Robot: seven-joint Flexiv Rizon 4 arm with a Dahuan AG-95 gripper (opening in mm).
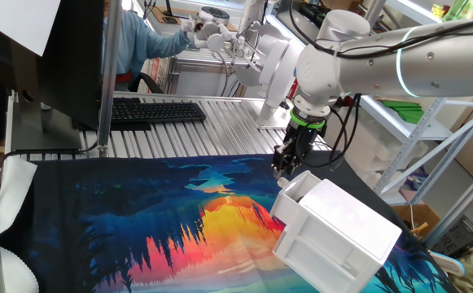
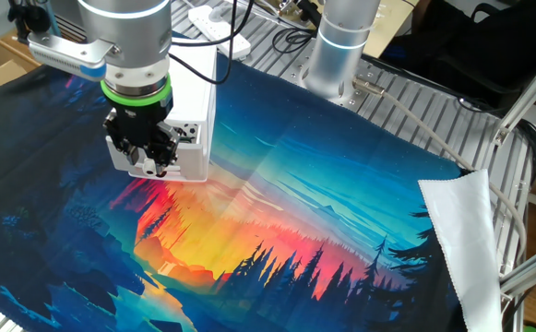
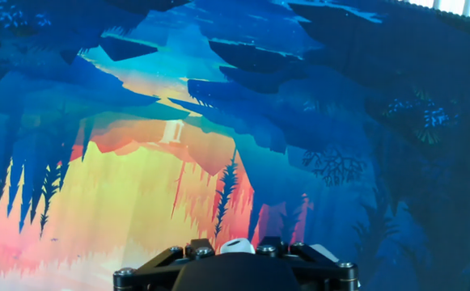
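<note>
A white drawer box (image 1: 343, 236) stands on the printed cloth (image 1: 151, 228), its upper drawer (image 1: 295, 199) pulled partly out. My gripper (image 1: 282, 168) is low at the front of that drawer. In the second exterior view, the gripper (image 2: 148, 159) hangs before the white drawer front (image 2: 192, 159). A small white knob (image 3: 236, 245) shows between the black fingertips in the wrist view, one finger close on each side. Whether they press on it is hard to make out. The dark housing hides the knob's lower part.
Bare cloth spreads in front of the drawer. A white cloth piece (image 2: 466, 244) lies at its far edge. Behind are a keyboard (image 1: 156, 111) and a monitor (image 1: 57, 69). A metal post (image 2: 341, 51) rises behind the box; a person (image 1: 142, 45) is in the background.
</note>
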